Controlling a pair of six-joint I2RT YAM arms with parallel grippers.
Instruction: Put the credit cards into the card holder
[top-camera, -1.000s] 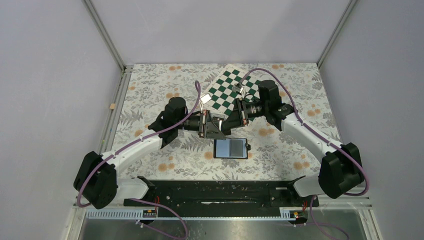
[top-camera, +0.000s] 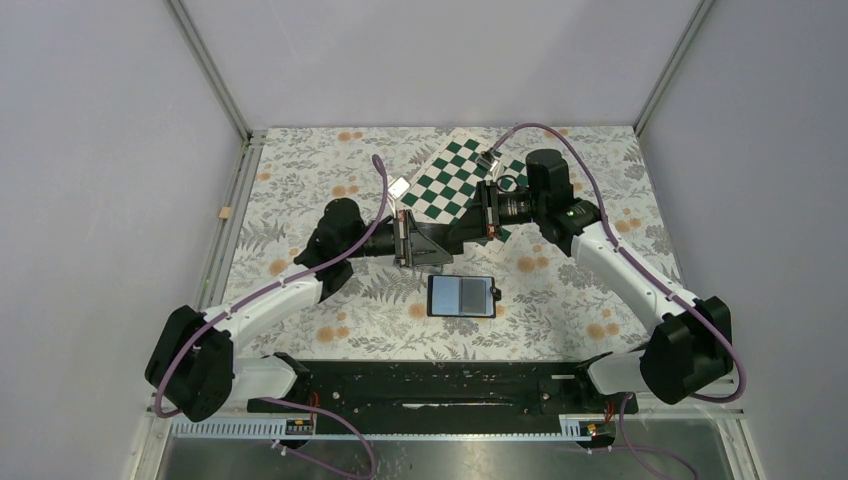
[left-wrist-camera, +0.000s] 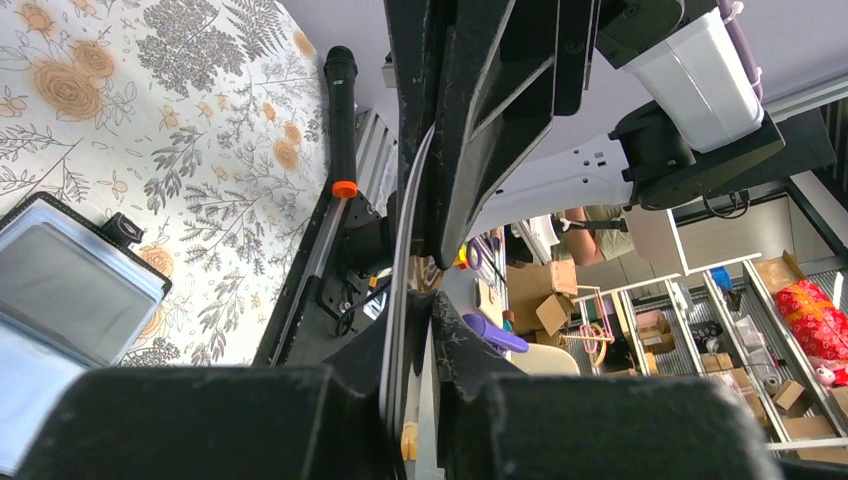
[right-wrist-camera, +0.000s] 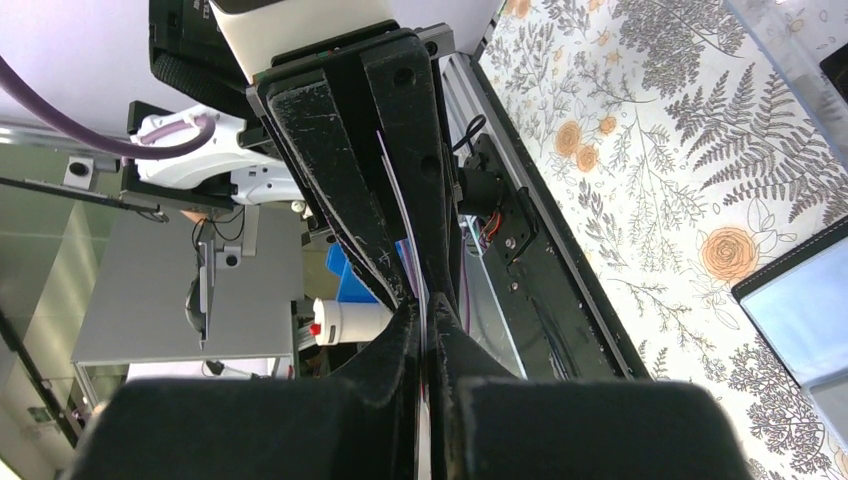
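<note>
My left gripper (top-camera: 432, 248) and my right gripper (top-camera: 466, 232) meet nose to nose above the middle of the table. Between them is a thin card (left-wrist-camera: 399, 290), seen almost edge-on in the left wrist view. One end of it runs between the left fingers, and the other passes between the right fingers. The right wrist view shows the same thin card (right-wrist-camera: 405, 215) as a pale line with a small coloured patch, so both grippers look shut on it. Below, the black-rimmed card holder (top-camera: 462, 297) lies open and flat, with two light panels.
A green-and-white chequered sheet (top-camera: 455, 180) lies behind the grippers. A clear plastic edge (right-wrist-camera: 775, 65) shows on the table in the right wrist view. The left side of the flowered tabletop (top-camera: 570, 320) is bare.
The right gripper has shifted slightly to the right and upward in the top view. The left one has tilted and drifted slightly left. The holder has not moved.
</note>
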